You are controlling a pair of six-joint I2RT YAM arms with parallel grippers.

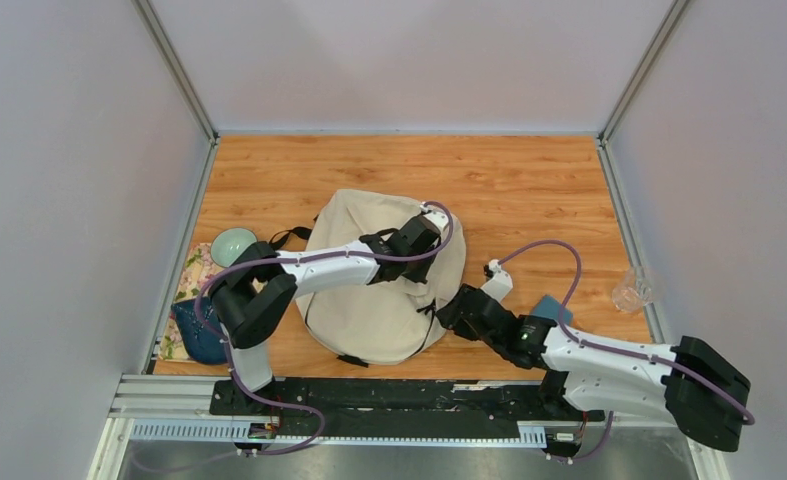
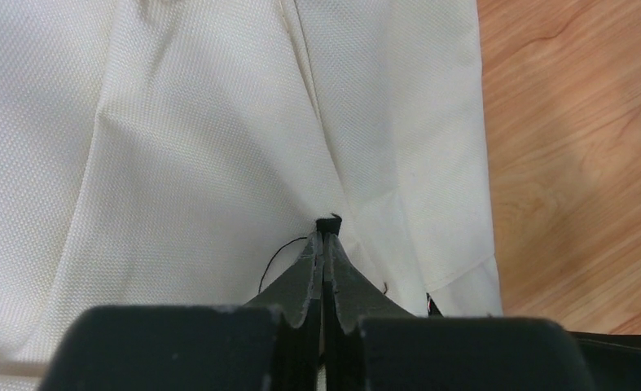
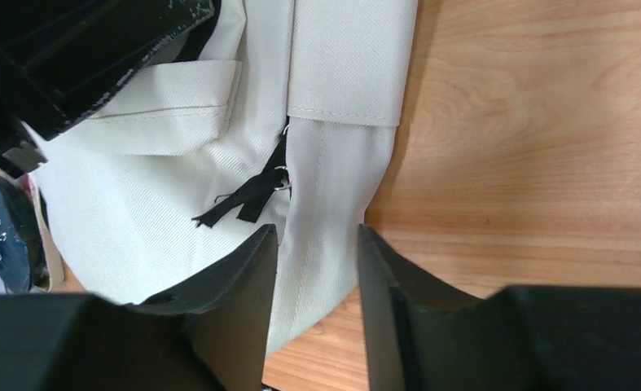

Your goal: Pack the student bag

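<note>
A cream canvas bag [image 1: 359,325] lies flat in the middle of the table, with black straps and zip pulls [image 3: 252,191]. My left gripper is shut at a small black tab in a fold of the bag; whether the tab is between its fingertips is hard to tell. My right gripper is part open at the bag's right edge, over a stitched strip of canvas, low near the black pulls.
At the left lie a green bowl [image 1: 233,243], a floral item [image 1: 197,267] and a dark blue pouch [image 1: 194,340]. A blue object [image 1: 552,310] and a clear cup [image 1: 632,290] are at the right. The back of the table is clear.
</note>
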